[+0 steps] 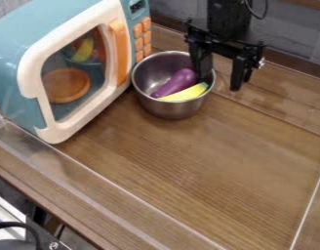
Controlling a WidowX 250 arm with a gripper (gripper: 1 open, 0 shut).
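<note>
A steel bowl (164, 109) sits on the wooden counter beside the toy microwave. In it lie a purple eggplant (175, 83) and a yellow item (187, 94), likely a banana or corn. The black gripper (221, 69) hangs over the bowl's back right, its two dark fingers apart, one at the bowl's rim and one outside to the right. Nothing shows held between them.
The blue-and-white microwave (35, 64) fills the left, with a door window showing an orange plate inside. A grey wall stands behind the arm. The counter (215, 186) is clear to the front and right.
</note>
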